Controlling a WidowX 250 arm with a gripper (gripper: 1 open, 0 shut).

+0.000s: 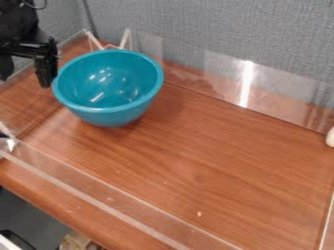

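Note:
A turquoise bowl (108,90) stands upright on the wooden table at the back left, empty as far as I can see. My black gripper (42,68) hangs at the left edge of the view, just left of the bowl's rim and above the table; it is partly cut off by the frame, and I see nothing held in it.
The wooden table (209,176) is clear in the middle and right. Clear plastic walls edge it along the front and back. White straps show behind the bowl, and a small white object (329,139) sits at the right edge.

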